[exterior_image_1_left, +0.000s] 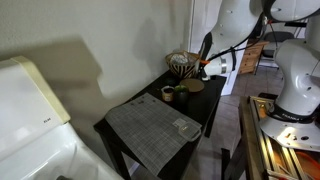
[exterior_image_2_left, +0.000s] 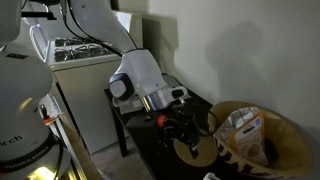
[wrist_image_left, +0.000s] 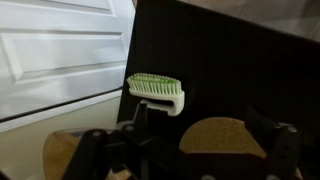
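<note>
A brush (wrist_image_left: 158, 92) with green and white bristles and a white handle lies on the black table in the wrist view, just beyond my fingers. Below and right of it in that view is a round cork mat (wrist_image_left: 222, 135). My gripper stands open above the table, one finger on each side of the view, with nothing seen between them. In exterior view 2 the gripper (exterior_image_2_left: 180, 125) hangs beside the cork mat (exterior_image_2_left: 200, 152). Exterior view 1 shows the arm over the table's far end, the cork mat (exterior_image_1_left: 195, 86) close by.
A wicker basket (exterior_image_2_left: 290, 135) holding packets stands against the wall beside the cork mat. Cups (exterior_image_1_left: 167, 93) and a grey cloth mat (exterior_image_1_left: 150, 130) take up the table further along. A white panelled door (wrist_image_left: 65, 45) is near the table's edge.
</note>
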